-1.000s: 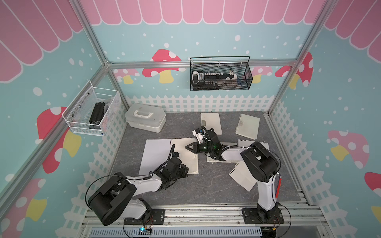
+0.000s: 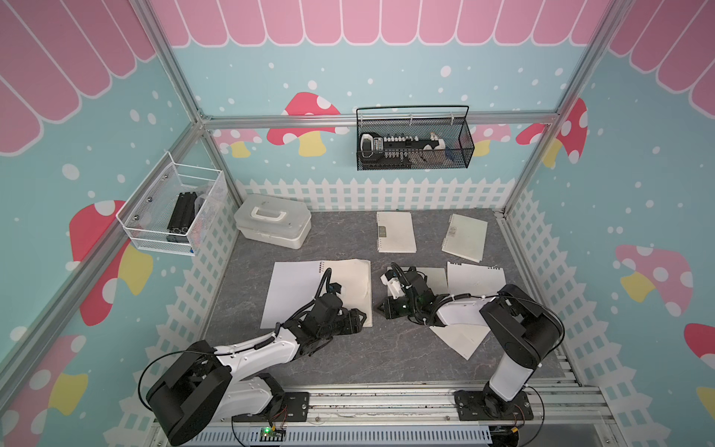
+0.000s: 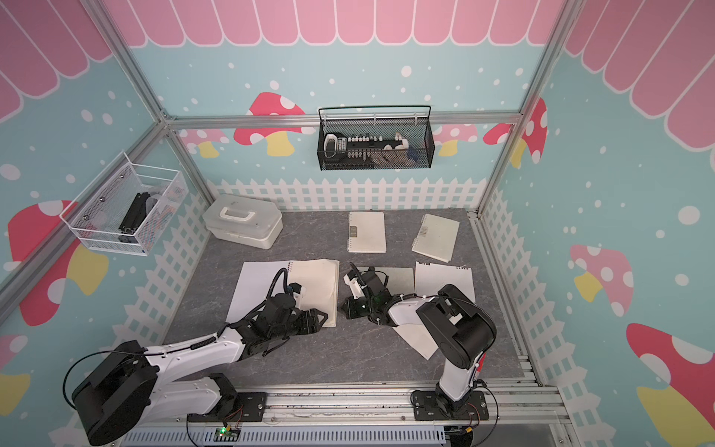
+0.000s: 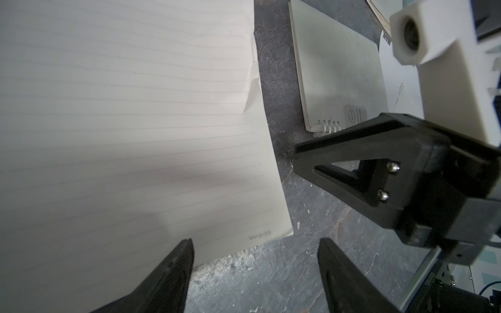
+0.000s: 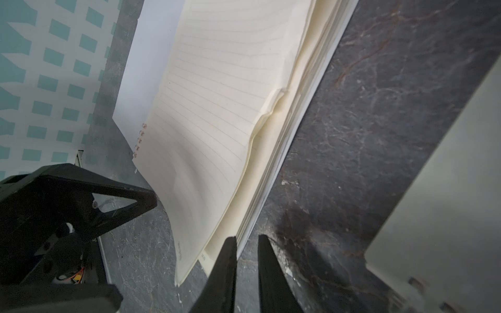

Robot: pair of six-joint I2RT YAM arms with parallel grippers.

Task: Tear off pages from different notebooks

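Observation:
An open spiral notebook (image 2: 353,272), lined cream pages to the right and white cover (image 2: 289,287) to the left, lies left of centre. In the right wrist view its top page (image 5: 208,104) has a crumpled outer edge and bulges away from the stack. My left gripper stands open at the notebook's front right corner, the page partly behind its left finger. My right gripper is narrowly open just right of that corner, the notebook's corner close behind one finger. Nothing shows held in either gripper.
A closed spiral notebook (image 4: 339,67) lies to the right, partly under the right arm. Loose sheets (image 2: 463,341) are beside it and in front of it. Two more notebooks (image 2: 396,232) and a lidded box (image 2: 273,220) stand along the back. The front of the table is mostly clear.
My right gripper has gone from over the notebook's right edge to just right of its front corner. The left gripper has shifted slightly right.

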